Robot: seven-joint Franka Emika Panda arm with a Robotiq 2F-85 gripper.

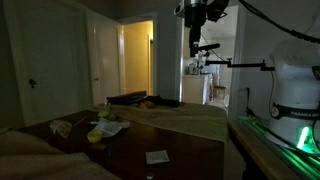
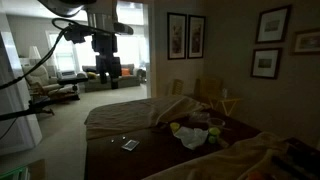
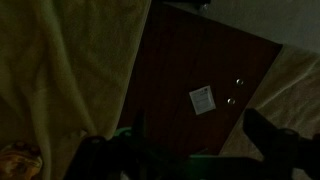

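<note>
My gripper (image 1: 193,48) hangs high above the table, pointing down, well clear of everything on it. In exterior view 2 the gripper (image 2: 108,76) is at the upper left, empty. From the wrist, the dark fingers (image 3: 262,132) stand wide apart; the gripper is open with nothing between them. A small white square card (image 3: 202,100) with faint marks lies flat on the dark table (image 3: 170,75). The same card (image 1: 157,157) shows near the front in exterior view 1. Two small shiny pieces (image 3: 240,81) lie beside it.
A crumpled white bag (image 2: 195,138) lies among yellow-green items (image 2: 175,127). Tan cloths (image 1: 190,120) cover the table's sides; one cloth (image 3: 70,60) fills the wrist view's left. An orange-patterned object (image 3: 19,160) sits at that view's lower left corner. Bare tabletop surrounds the card.
</note>
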